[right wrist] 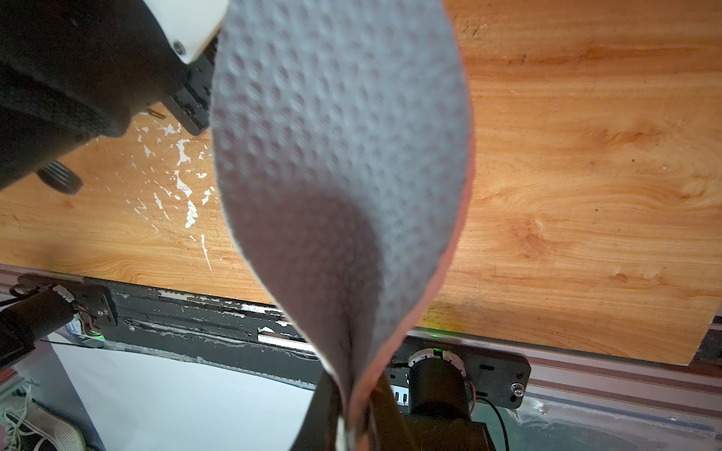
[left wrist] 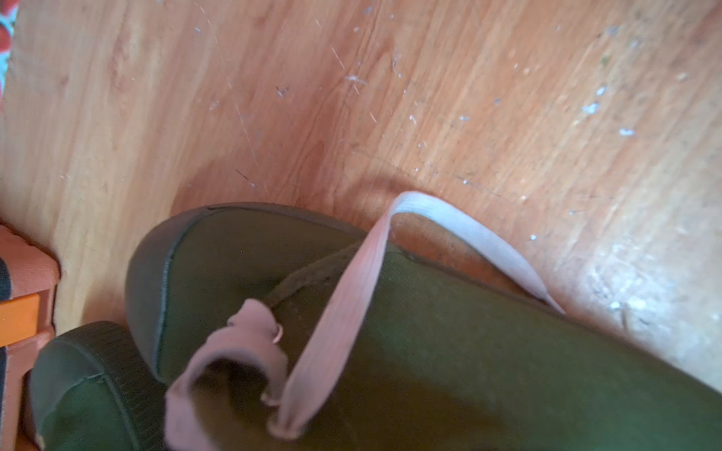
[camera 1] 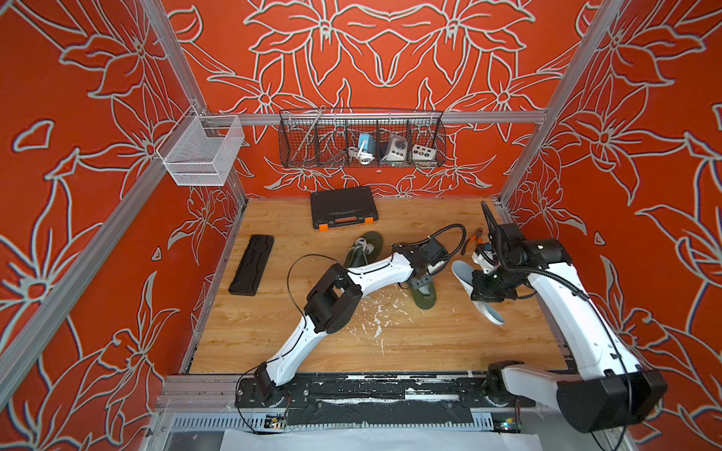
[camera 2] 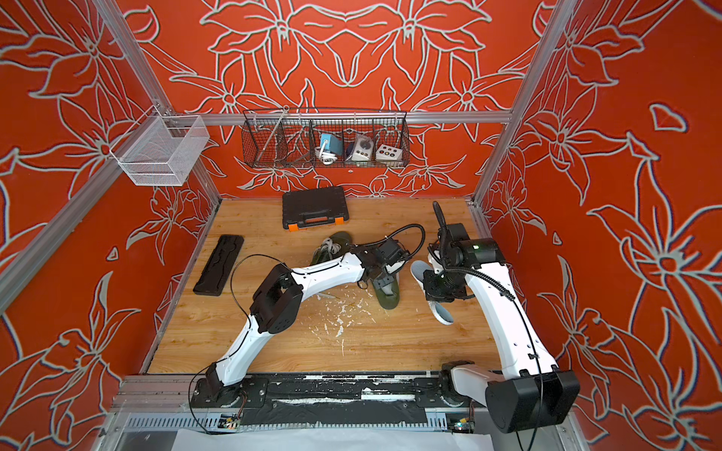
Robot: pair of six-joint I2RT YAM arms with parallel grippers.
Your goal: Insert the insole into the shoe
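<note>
A pale insole (right wrist: 338, 112), dimpled in the right wrist view, hangs folded in my right gripper, which is shut on it. In the top views my left gripper (camera 1: 423, 274) is over an olive shoe (camera 1: 423, 299) at mid-right; its fingers are too small to tell apart. The left wrist view shows olive canvas with a pale lace (left wrist: 338, 330) close up, without the fingers. A second olive shoe (camera 1: 361, 251) lies farther left, partly behind the left arm.
A black case (camera 1: 342, 203) stands at the back, a long black tray (camera 1: 250, 264) at the left. Orange-handled tools (camera 1: 474, 236) lie back right, near the right arm. Wire baskets hang on the walls. The front left of the table is clear.
</note>
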